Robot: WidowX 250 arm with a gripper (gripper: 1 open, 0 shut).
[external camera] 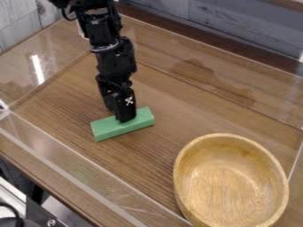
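Note:
The black robot arm (104, 55) reaches down from the top left, and its gripper (122, 110) rests low over a green rectangular block (112, 129) on the wooden table. The lower parts of the gripper overlap the block's upper side. Whether the fingers stand apart or grip the block is hard to make out in the dark shape.
A large tan bowl (231, 182) sits at the front right. The wooden table (213, 89) is clear at the middle right and left. A wall runs along the back right, and dark cables show at the bottom left corner.

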